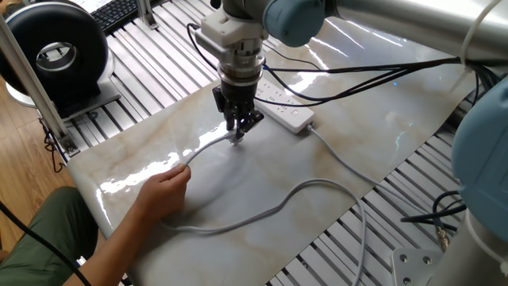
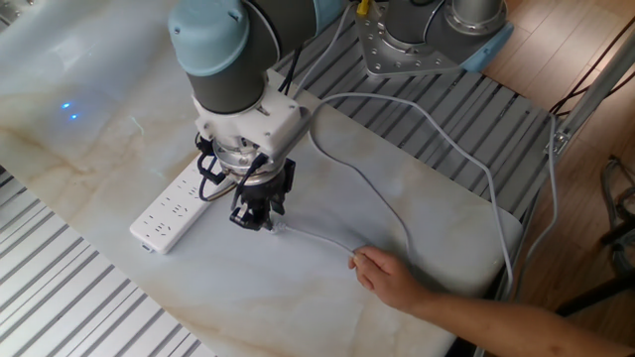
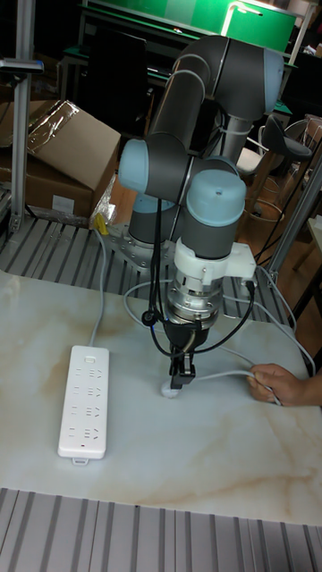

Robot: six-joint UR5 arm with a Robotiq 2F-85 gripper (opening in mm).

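Note:
A pale plug on a grey cable is at the fingertips of my gripper, close above the marble-patterned tabletop. In the second view the plug shows beside the black gripper, its cable leading off to a person's hand. The third view has the plug's pale end just under the gripper. Whether the fingers are closed on the plug cannot be made out. A white power strip with rows of sockets lies flat on the tabletop, apart from the plug.
The person's forearm reaches over one end of the tabletop. A long loop of grey cable lies across the surface. Black cables hang from the arm. Slatted metal borders the tabletop, with bare tabletop around the strip.

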